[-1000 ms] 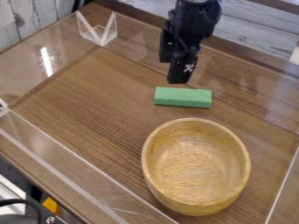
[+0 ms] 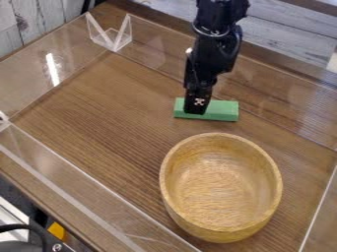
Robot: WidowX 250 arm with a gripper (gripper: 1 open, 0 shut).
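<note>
My black gripper [image 2: 198, 96] hangs from the top centre, its fingertips down at the left part of a green block [image 2: 222, 111] lying flat on the wooden table. The gripper is open; whether the fingertips touch the block is unclear, and they partly hide it. A yellow round bowl [image 2: 220, 212] stands in front of the block.
A clear acrylic edge runs along the left and lower left of the table [image 2: 99, 118]. A clear acrylic V-shaped piece [image 2: 112, 37] is at the back left. The left middle and right of the table are clear.
My gripper has come down from above and behind the green block to its left part. The block and bowl look unmoved.
</note>
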